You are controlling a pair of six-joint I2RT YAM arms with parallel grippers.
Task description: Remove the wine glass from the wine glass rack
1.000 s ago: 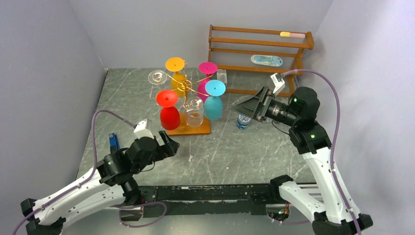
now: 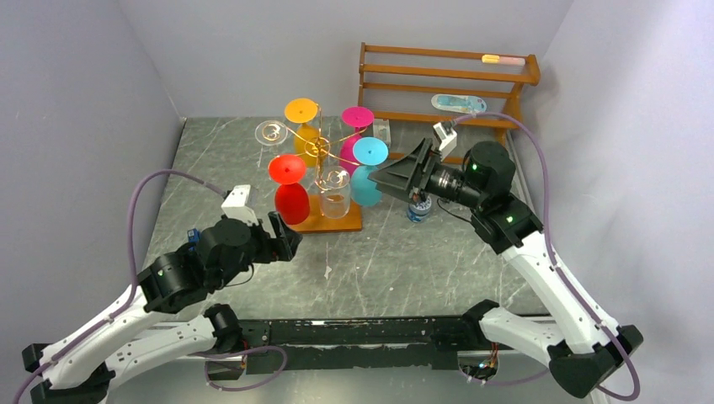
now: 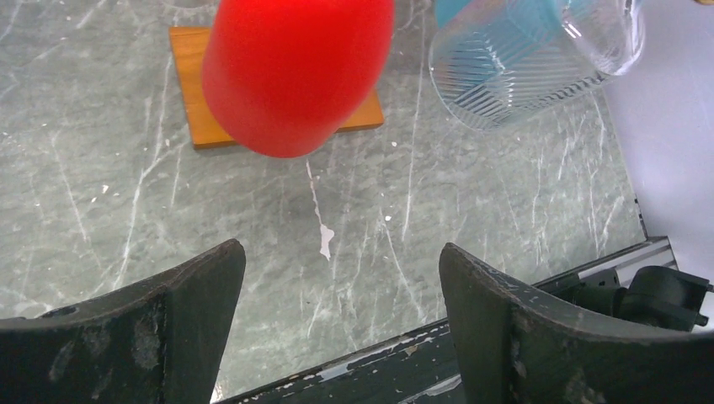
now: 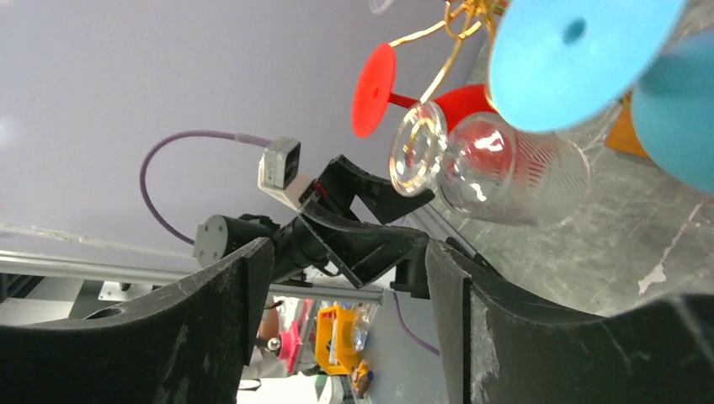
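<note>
A gold rack [image 2: 318, 151] on a wooden base [image 2: 341, 222] carries several upside-down glasses. Among them are the red glass [image 2: 291, 202], the clear glass [image 2: 335, 200] at the front, the blue glass [image 2: 365, 186], the pink glass [image 2: 351, 150], the yellow glass [image 2: 306, 139] and another clear one [image 2: 271, 133] at the back left. My left gripper stands open in front of the red glass, nothing between its fingers. To the right of the blue glass is my right gripper, its fingers apart and empty; the blue glass's foot [image 4: 581, 59] lies beyond it in the right wrist view.
A wooden shelf [image 2: 446, 71] stands at the back right. On the table, a blue-and-white can [image 2: 418, 209] sits beneath the right arm, and a small blue object [image 2: 194, 236] lies by the left arm. The front middle of the table is clear.
My right gripper has moved left toward the blue glass. The left gripper has come a little closer to the red glass. All glasses still hang in place.
</note>
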